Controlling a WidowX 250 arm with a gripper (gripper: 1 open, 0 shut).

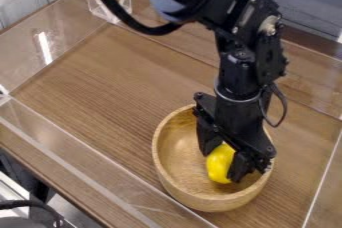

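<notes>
My black gripper (230, 148) reaches down from the top into a tan oval bowl (181, 162) at the lower middle of the camera view. Inside the bowl a yellow object (225, 170) lies under the gripper, with the dark fingers over and beside it, partly hiding it. Whether the fingers are closed on it I cannot tell.
A wooden surface (94, 102) fills the left and middle, clear apart from the bowl. A clear plastic edge runs along the upper left. A grey panel (314, 12) stands at the back right, and black cables show at the lower left.
</notes>
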